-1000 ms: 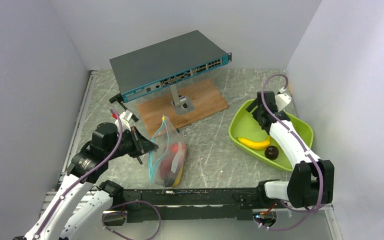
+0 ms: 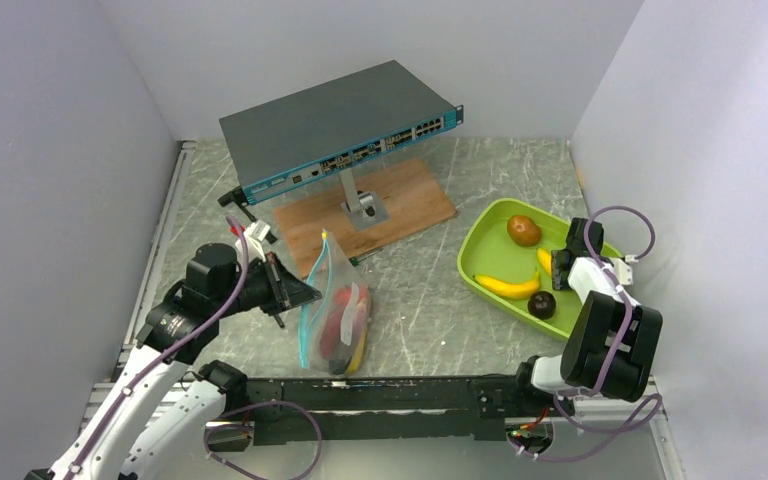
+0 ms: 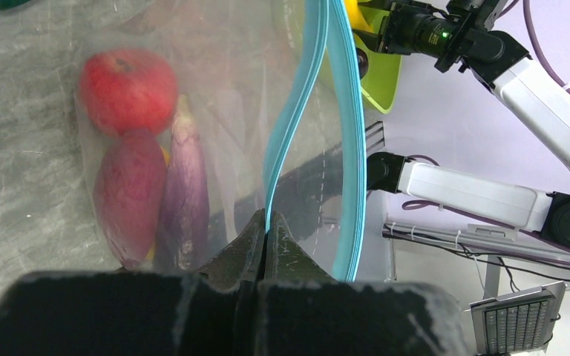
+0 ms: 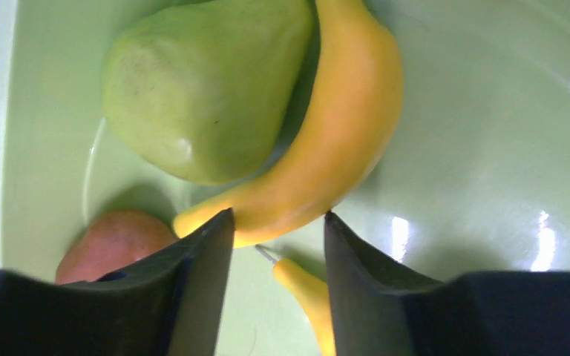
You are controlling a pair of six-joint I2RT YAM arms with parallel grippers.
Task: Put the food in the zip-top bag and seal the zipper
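The clear zip top bag (image 2: 332,325) with its blue zip strips sits left of centre, its mouth spread. Inside lie a red round fruit (image 3: 128,90), a purple-red tuber (image 3: 130,194) and a slim purple eggplant (image 3: 184,189). My left gripper (image 2: 316,294) is shut on the bag's edge by one blue strip (image 3: 297,126). Over the right part of the green bin (image 2: 473,225), my right gripper is part open. Its fingertips hang above the lower end of a curved banana (image 4: 341,126), apart from each other with nothing gripped.
Alongside that banana lie a green fruit (image 4: 204,89), a reddish fruit (image 4: 115,245) and a yellow stemmed piece (image 4: 304,293). A brown fruit (image 2: 524,231), another banana (image 2: 507,287) and a dark fruit (image 2: 541,305) share the bin. Bare counter (image 2: 420,300) separates bag and bin.
My right gripper has swung right and toward the front, from the bin's back left to its right side, uncovering the brown fruit. The left arm and bag have barely moved.
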